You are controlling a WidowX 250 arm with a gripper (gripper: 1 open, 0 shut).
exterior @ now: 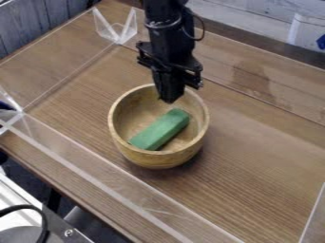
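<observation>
A round wooden bowl (132, 140) stands on the wooden table, with a green oblong block (162, 130) lying tilted across its inside. The black gripper (170, 92) hangs over the back of the bowl, above and apart from the block. It looks shut, with nothing visible between its fingers.
The wooden tabletop (241, 190) is bare to the right of the bowl and at the left. A dark cable and pale metal fitting sit at the bottom left corner. Light-coloured edges border the table at top right and left.
</observation>
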